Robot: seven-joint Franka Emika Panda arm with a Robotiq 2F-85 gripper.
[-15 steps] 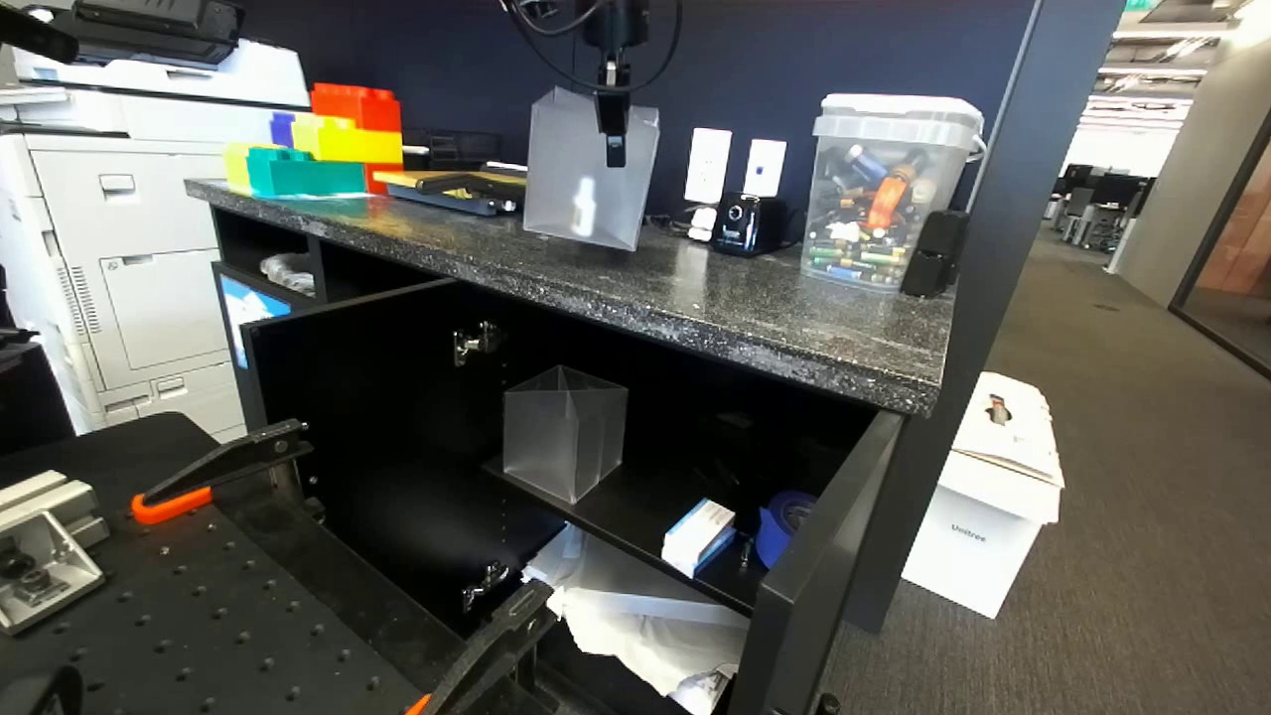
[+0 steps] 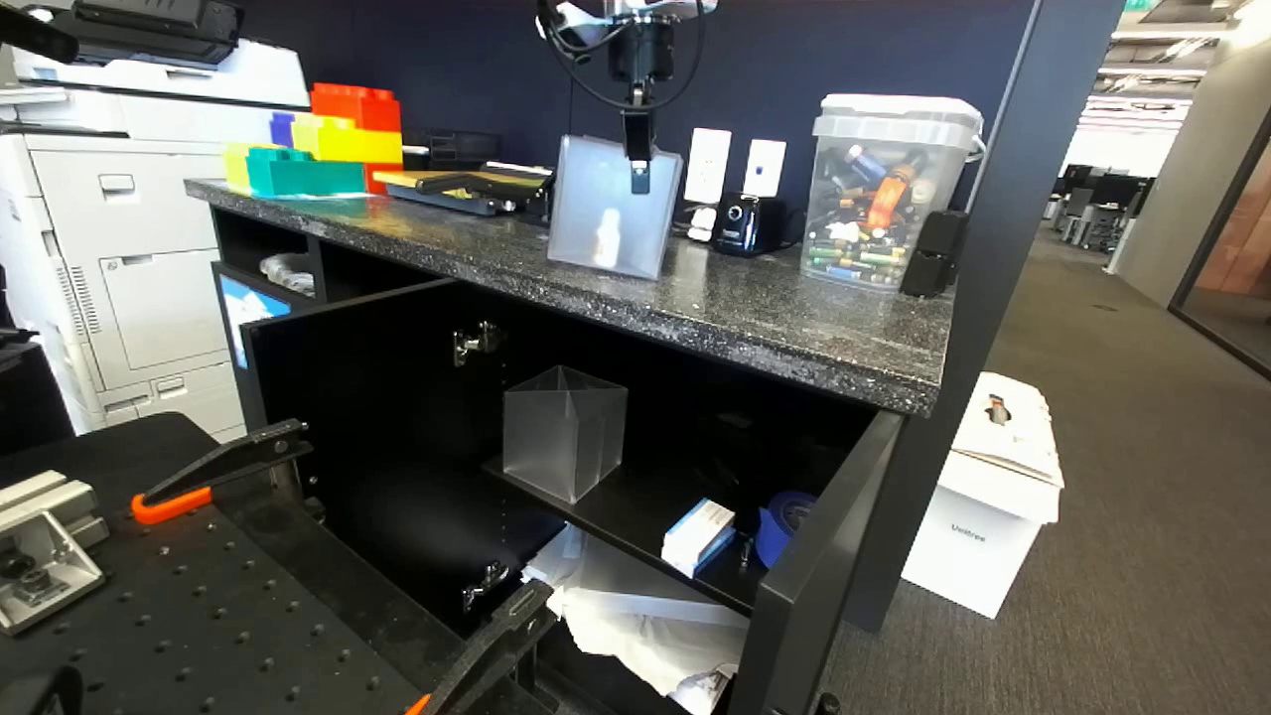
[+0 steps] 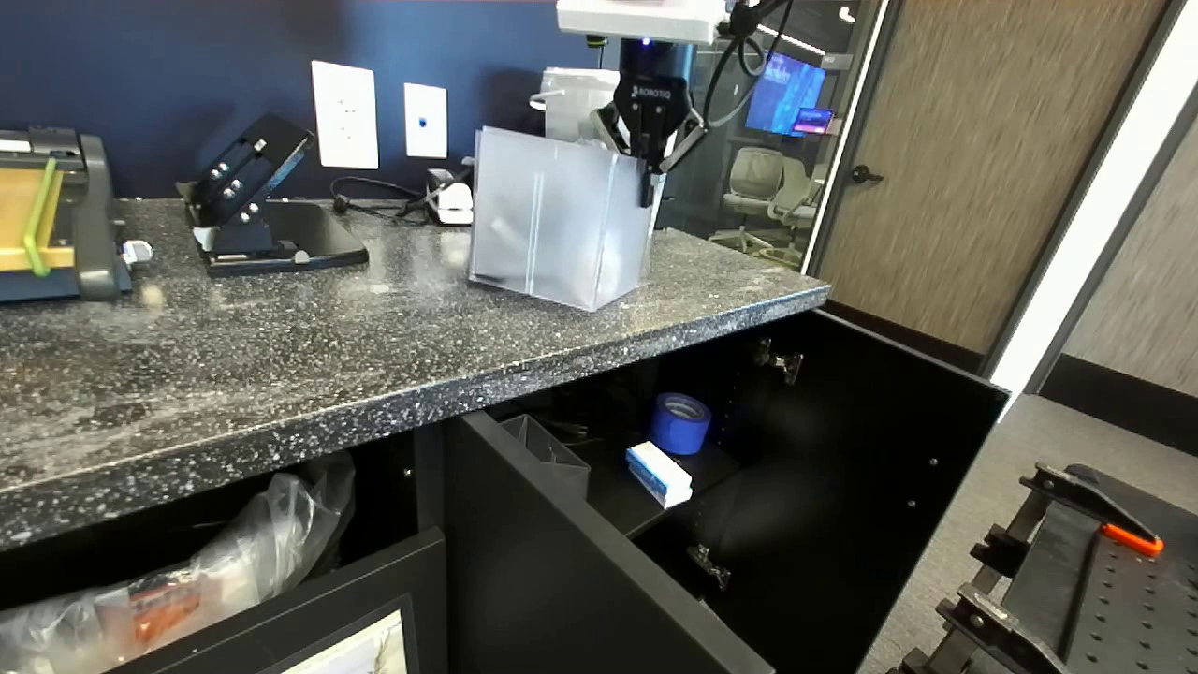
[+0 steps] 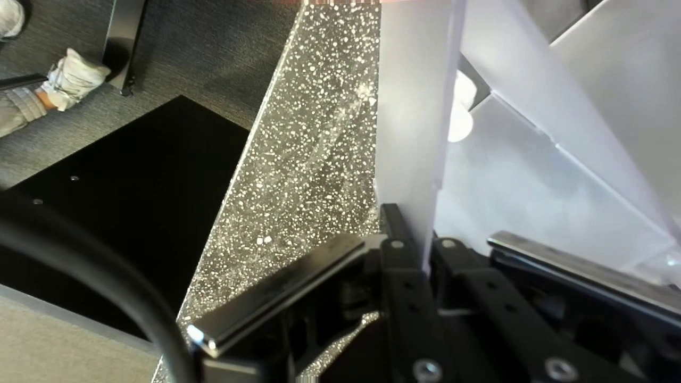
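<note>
A frosted clear box is at the countertop, slightly tilted, and one of its thin walls is pinched in my gripper. In the second exterior view the frosted box is low over the counter, its bottom touching or nearly touching the surface. From the wrist, the box's wall runs between the two fingers of my gripper. A similar frosted box stands on the shelf inside the open cabinet below.
The speckled counter has free room near its front edge. A bucket of batteries stands to the right. Open cabinet doors jut out below. A small white-and-blue carton and blue tape share the shelf.
In exterior view 1, my gripper and the box it grips have shifted right and lower, bringing the box down toward the countertop. The shelf items are unchanged.
</note>
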